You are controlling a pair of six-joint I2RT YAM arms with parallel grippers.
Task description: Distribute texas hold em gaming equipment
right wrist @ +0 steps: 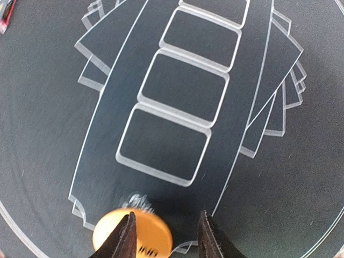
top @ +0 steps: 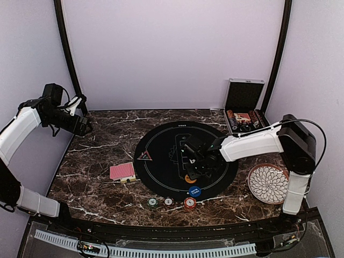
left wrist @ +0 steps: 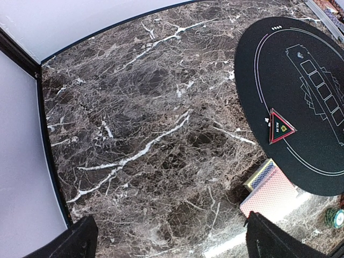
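My right gripper (top: 192, 171) is low over the black round mat (top: 158, 175), above an orange disc (top: 190, 180); in the right wrist view that disc (right wrist: 107, 233) sits behind its fingers, and I cannot see whether they grip anything. My left gripper (top: 80, 124) hangs open at the left, empty. A blue disc (top: 194, 191) lies at the mat's front edge, with green (top: 152, 201), white (top: 168, 201) and red (top: 190, 202) chips in front. A red triangular ALL IN marker (left wrist: 280, 127) lies on the mat, red-backed cards (top: 121, 172) beside it.
An open case of chips and cards (top: 242, 122) stands at the back right. A patterned round plate (top: 268, 184) lies at the right. The marble table is clear at the back left.
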